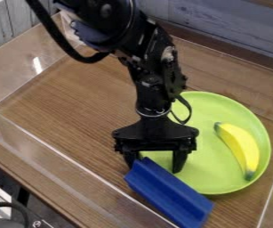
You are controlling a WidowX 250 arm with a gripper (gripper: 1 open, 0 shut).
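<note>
My black gripper [156, 156] hangs low over the left part of a green plate [221, 178], its fingers pointing down just behind a blue block [172, 198]. The long blue block lies at the front, overlapping the plate's front-left edge, close against the fingertips. Whether anything is between the fingers is hard to see. A yellow banana [238, 150] lies on the right side of the plate.
The wooden surface [68, 98] is clear to the left and behind. Clear low walls border it at the left and front, and grey planks [234, 36] stand at the back.
</note>
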